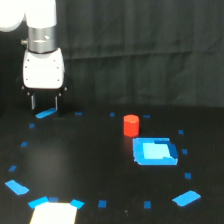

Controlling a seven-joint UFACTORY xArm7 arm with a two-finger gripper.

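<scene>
My gripper (45,102) hangs at the far left of the camera view, pointing down above the dark table. Its two fingers are spread apart and nothing shows between them, so it is open. To the right of centre, well away from the gripper, a small red block (131,126) stands on the table. Just in front of it and slightly to the right lies a blue square piece (139,154) with a white and pale blue middle (157,151). A narrow gap seems to separate the block from the blue square.
Blue tape pieces and small blue marks dot the black table (95,160), including a strip (186,198) at the front right. A pale object (53,213) is cut off by the bottom edge. Dark curtain hangs behind. The table's middle is clear.
</scene>
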